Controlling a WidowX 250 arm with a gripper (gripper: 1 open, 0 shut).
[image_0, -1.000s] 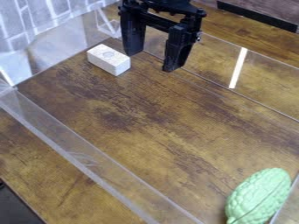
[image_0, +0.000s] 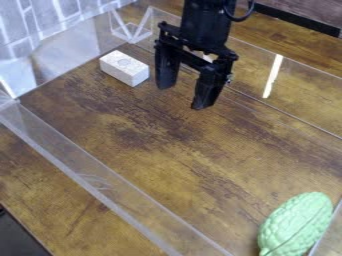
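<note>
My black gripper (image_0: 187, 80) hangs open over the upper middle of the wooden surface, its two fingers apart with nothing seen held between them. To its left a white block (image_0: 123, 67) lies near the back left. A green textured oval object (image_0: 291, 222) lies at the front right, well away from the gripper.
Clear plastic walls (image_0: 94, 185) edge the wooden work area (image_0: 174, 160) on the left and back. A white strip (image_0: 273, 76) stands out at the back right. The middle and front left of the surface are bare.
The gripper has come lower and nearer the front than about a second ago, ending slightly right of where it was then. The block and green object have not moved.
</note>
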